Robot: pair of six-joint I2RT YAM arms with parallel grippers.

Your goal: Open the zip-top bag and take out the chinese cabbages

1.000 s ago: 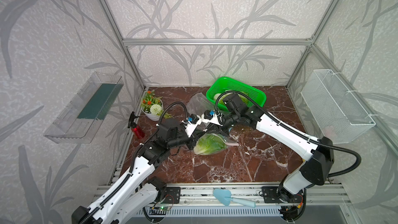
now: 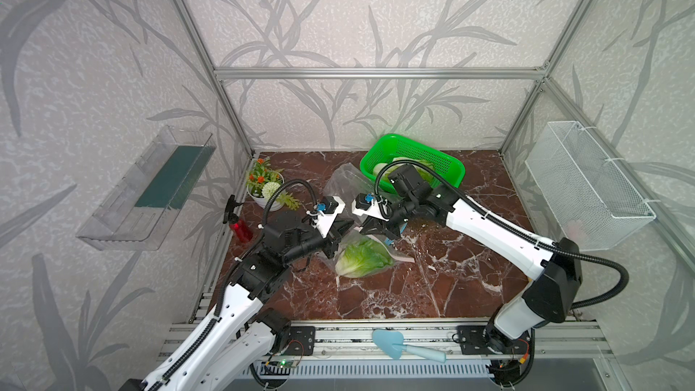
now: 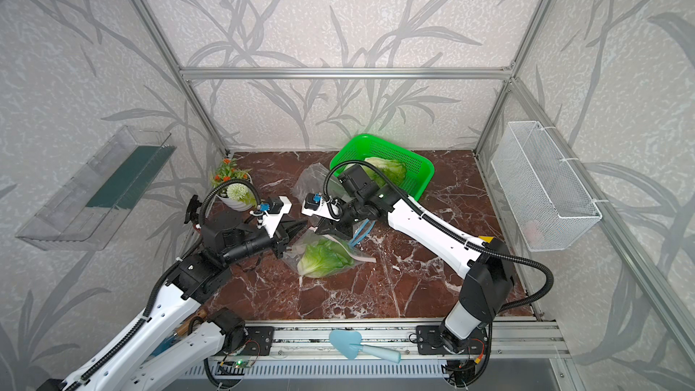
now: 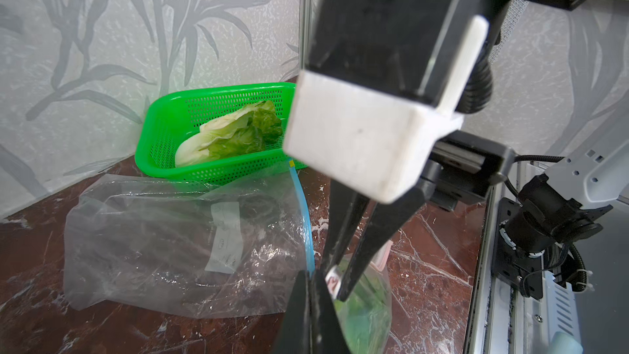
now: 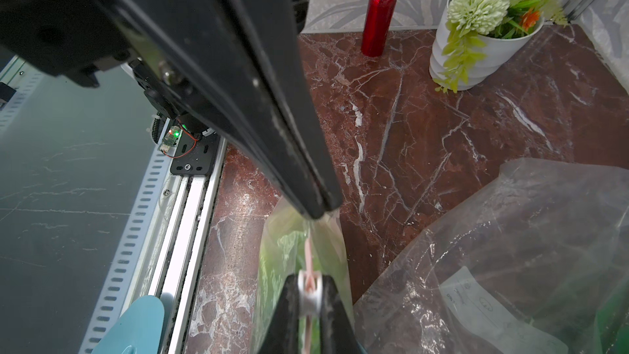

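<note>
A clear bag (image 2: 388, 260) with a pink zip strip lies in the middle of the table, a green cabbage (image 2: 362, 257) inside it. My right gripper is shut on the bag's white zip slider (image 5: 310, 283), the pink strip running through it. My left gripper is shut, its tips close beside the right one's. In the right wrist view the left fingertips (image 5: 321, 208) reach the far end of the strip; whether thin film is between them cannot be seen. Another cabbage (image 4: 229, 134) lies in the green basket (image 4: 160, 137).
A flattened, empty-looking clear bag (image 4: 163, 242) with a blue zip lies beside the basket. A potted plant (image 2: 265, 184) and a red spray bottle (image 2: 240, 229) stand at the left. The table's right side (image 2: 470, 260) is bare except for a yellow object by the right arm.
My left gripper has drawn leftward, a little away from the right one. The cabbage in its bag has shifted slightly toward the front. My right arm has hardly moved.
</note>
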